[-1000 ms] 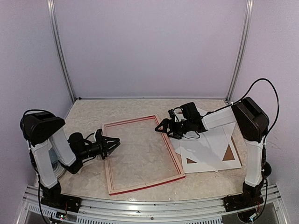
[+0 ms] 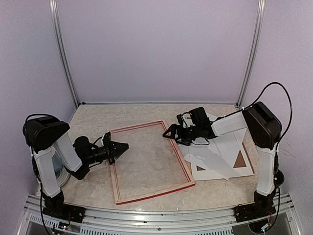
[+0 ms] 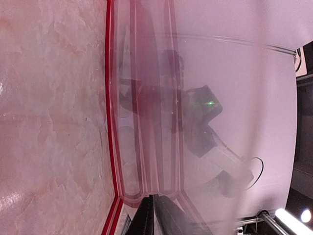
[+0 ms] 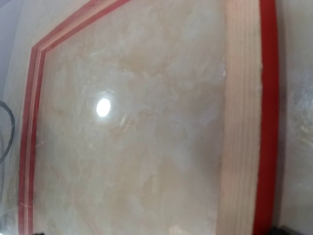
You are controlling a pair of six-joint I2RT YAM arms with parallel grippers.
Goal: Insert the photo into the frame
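Observation:
A rectangular frame (image 2: 183, 166) with pale wood, red edging and a clear panel lies on the table. My left gripper (image 2: 120, 149) is at its left side, shut on the frame's edge; in the left wrist view its dark fingertips (image 3: 146, 218) sit low, with the red edge (image 3: 110, 122) and reflective clear panel close by. My right gripper (image 2: 172, 133) stands open over the frame's upper right side; the right wrist view shows the wooden side (image 4: 239, 122) and red strip (image 4: 266, 122) below it.
White sheets (image 2: 215, 161) with brown boards lie right of the frame, under the right arm. Pale round items (image 2: 61, 176) sit at the far left, behind the left arm. The table's back strip is clear.
My left gripper and the frame have shifted slightly to the right. The right arm has stayed about where it was.

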